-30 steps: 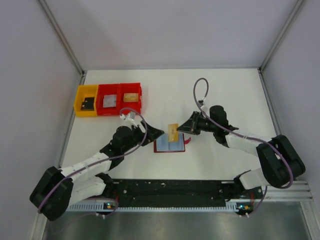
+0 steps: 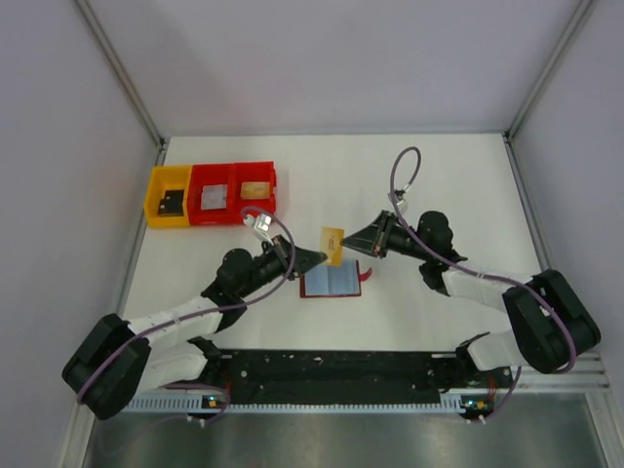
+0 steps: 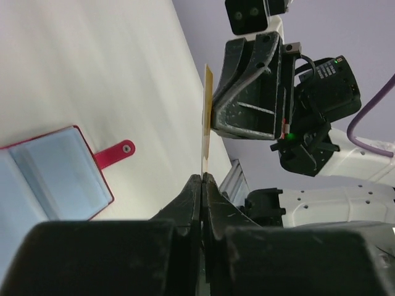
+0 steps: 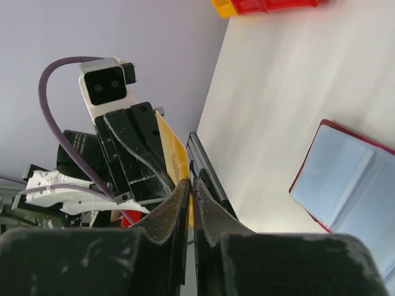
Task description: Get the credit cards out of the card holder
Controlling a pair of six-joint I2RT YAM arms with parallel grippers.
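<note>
A gold credit card (image 2: 332,242) is held up between my two grippers, above the card holder. My left gripper is shut on the card's near edge; the thin card (image 3: 207,117) rises from its fingertips. At the card's opposite edge, my right gripper is slightly open, with a narrow gap between its fingers and the card (image 4: 173,147) still at the tips. The card holder (image 2: 331,282) lies spread flat on the table, its light blue inside (image 3: 58,169) up. It has a red border and a red strap with a snap (image 3: 116,153).
At the back left stand a yellow bin (image 2: 168,220) and red bins (image 2: 213,170) with flat items inside. The table (image 2: 390,166) is clear behind the grippers and to the right. Walls rise on both sides.
My left gripper has come right and closed on the card's free edge. The card has risen slightly and shifted a little left, with the right gripper still beside it.
</note>
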